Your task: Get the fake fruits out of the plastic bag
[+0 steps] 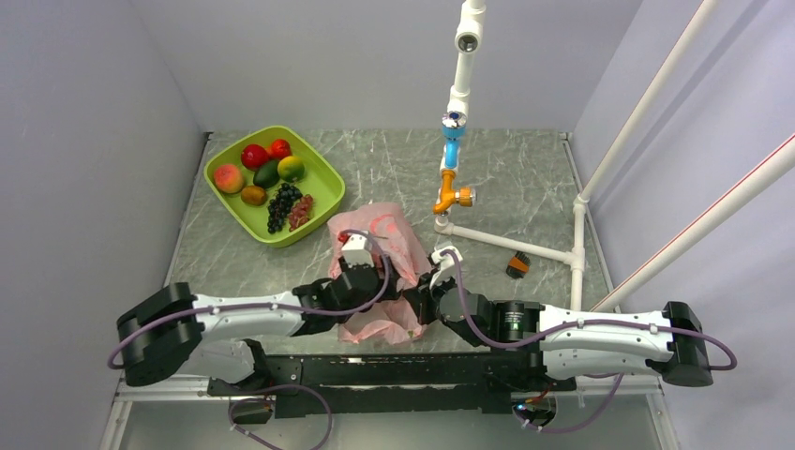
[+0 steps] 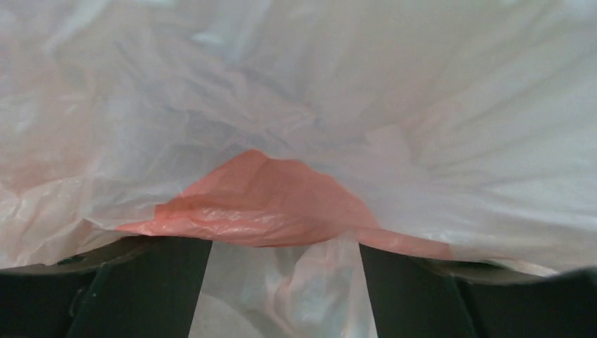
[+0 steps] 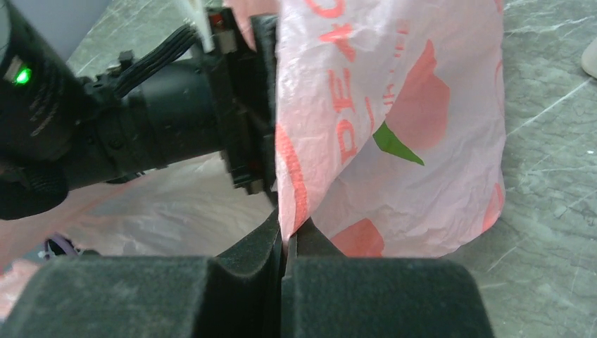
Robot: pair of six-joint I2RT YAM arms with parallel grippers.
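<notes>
A crumpled pink-and-white plastic bag (image 1: 380, 225) lies on the grey table at the middle. The right gripper is shut on the bag's edge, a thin fold of plastic running up from between its fingertips. My left gripper is at the bag's mouth, its two fingers (image 2: 151, 282) apart with loose plastic in front of and between them. No fruit shows in the left wrist view. A printed green leaf (image 3: 396, 144) is visible on the bag in the right wrist view.
A green basket (image 1: 331, 187) at the back left holds several fake fruits, among them a peach (image 1: 228, 178) and dark grapes (image 1: 280, 208). White pipes with an orange valve (image 1: 448, 194) stand right of the bag. A small orange-black object (image 1: 517, 264) lies nearby.
</notes>
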